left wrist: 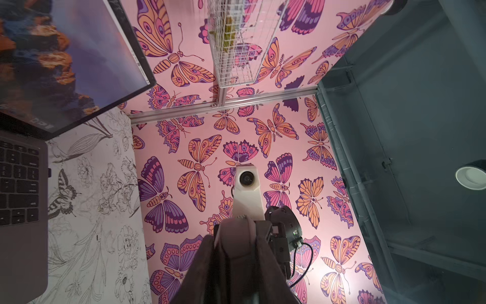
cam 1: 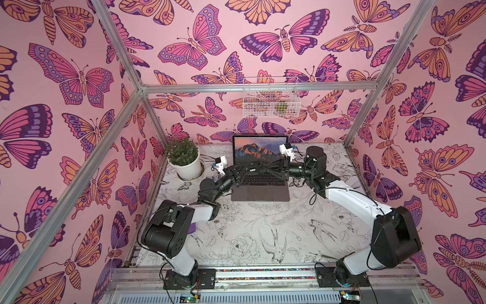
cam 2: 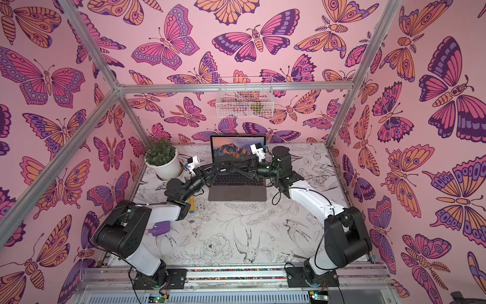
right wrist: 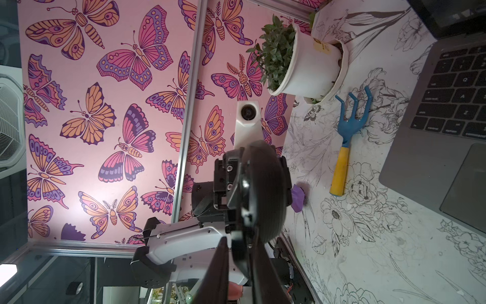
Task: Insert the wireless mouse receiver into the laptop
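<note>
The open laptop (cam 1: pixel 259 192) stands at the back centre. Above its keyboard, my left gripper (cam 1: pixel 241 169) is shut on a black mouse (cam 1: pixel 251 167), seen close and blurred in both wrist views (left wrist: pixel 238 238) (right wrist: pixel 263 192). My right gripper (cam 1: pixel 272 169) reaches to the mouse from the right; its fingers are at the mouse's near end, but whether they grip it is unclear. I cannot make out the receiver. A small dark piece (left wrist: pixel 49 172) sticks out of the laptop's right edge in the left wrist view.
A potted plant (cam 1: pixel 183 164) stands left of the laptop. A blue-and-yellow hand rake (right wrist: pixel 340 169) and a purple tool (cam 2: pixel 160 228) lie on the table's left. A wire basket (cam 1: pixel 271 109) hangs on the back wall. The front middle of the table is clear.
</note>
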